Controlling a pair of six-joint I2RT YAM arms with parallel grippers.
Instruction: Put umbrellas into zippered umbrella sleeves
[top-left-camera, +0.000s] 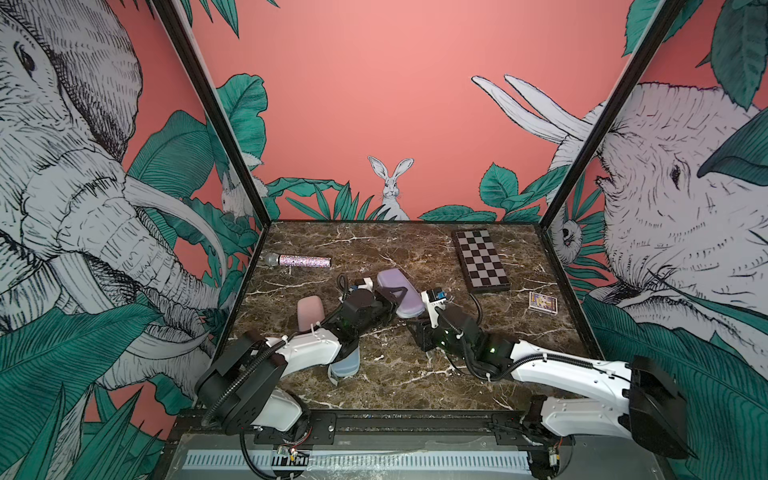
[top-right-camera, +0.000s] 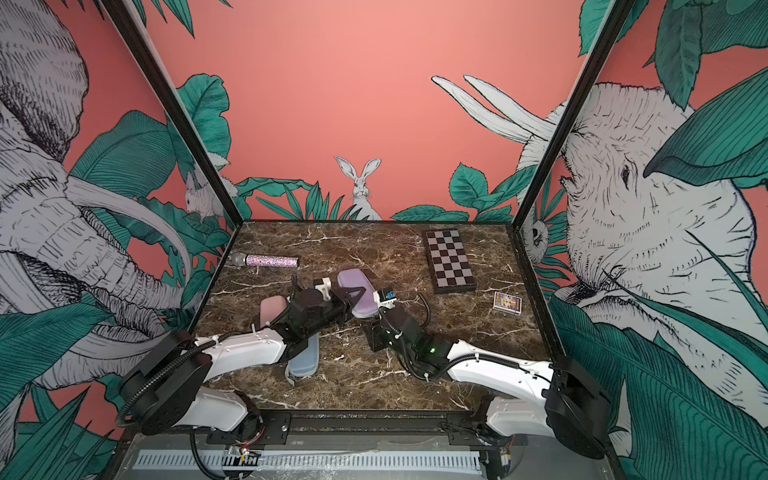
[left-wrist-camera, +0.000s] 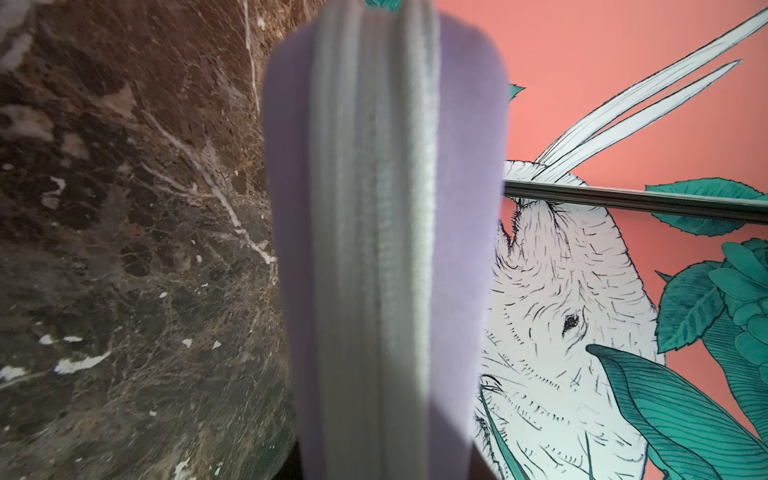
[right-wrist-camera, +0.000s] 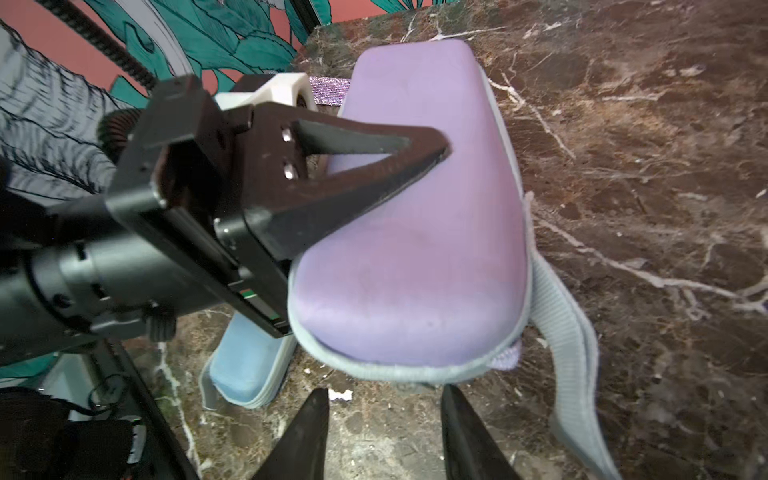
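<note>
A lavender sleeve (top-left-camera: 397, 289) with a grey zipper band (left-wrist-camera: 372, 232) is held above the middle of the table. My left gripper (top-left-camera: 397, 298) is shut on it from the side; one dark finger (right-wrist-camera: 376, 172) lies across its face in the right wrist view. At the sleeve's near end a grey strap (right-wrist-camera: 569, 352) hangs down, and a small lavender tip (right-wrist-camera: 505, 357) shows at the rim. My right gripper stands open below that end, nothing between its fingers. On either side of my left arm lie a pink sleeve (top-left-camera: 310, 312) and a blue sleeve (right-wrist-camera: 250, 360), the latter partly under the arm.
A glittery pink microphone-like object (top-left-camera: 302, 261) lies at the back left. A checkered board (top-left-camera: 481, 261) sits at the back right, with a small card box (top-left-camera: 543, 302) in front of it. Bare table lies between the sleeve and the front edge.
</note>
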